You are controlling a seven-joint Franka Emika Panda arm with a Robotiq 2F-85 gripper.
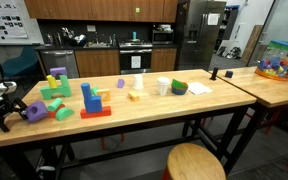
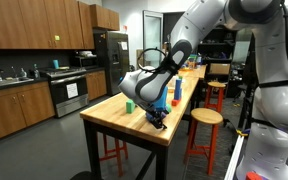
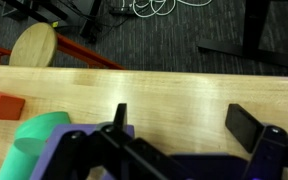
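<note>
In the wrist view my gripper stands open, its two dark fingers wide apart, with bare wooden tabletop (image 3: 179, 92) visible between their tips. A purple block (image 3: 66, 158) lies just left of the left finger, partly covered by it. Beyond it on that side is a green cylinder-like block (image 3: 34, 130). From the first exterior view, the arm reaches in at the table's left end, close beside the purple block (image 1: 37, 111); the fingers are too small to make out there.
Green blocks (image 1: 56, 92), a blue block (image 1: 91, 102) and a red block (image 1: 96, 113) stand to the right. White cups (image 1: 163, 86) and a green bowl (image 1: 179, 87) are farther along. The table's front edge runs close by; a round stool (image 1: 194, 161) stands in front.
</note>
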